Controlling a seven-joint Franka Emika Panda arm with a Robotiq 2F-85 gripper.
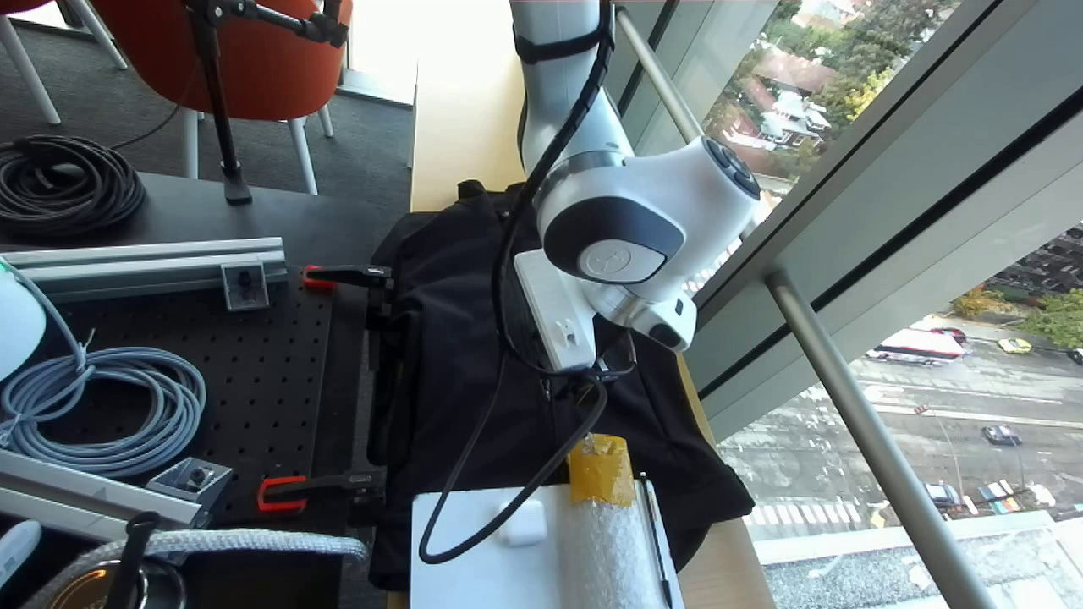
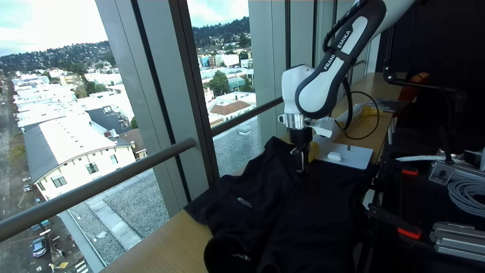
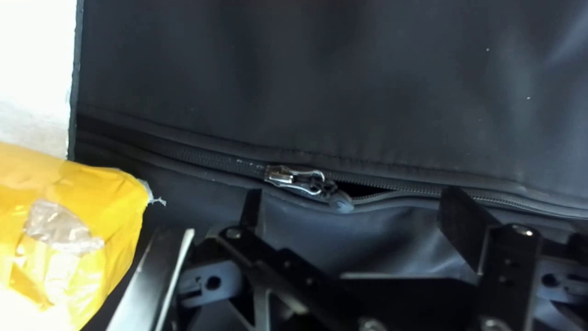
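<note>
A black jacket lies spread over the wooden ledge. In the wrist view its zipper runs across the cloth, with a silver zipper pull near the middle. Right of the pull, a small dark gap parts the zipper's teeth. My gripper is open over the jacket, its black fingers wide apart and nothing held between them. The pull lies ahead of the fingertips in that view, nearer the left finger. From the second exterior view the gripper points down close to the cloth; whether it touches is unclear.
A bubble-wrapped roll with a yellow taped end lies close to the left finger. It rests on a white board holding down one end of the jacket. Windows and a metal rail border one side; clamps the other.
</note>
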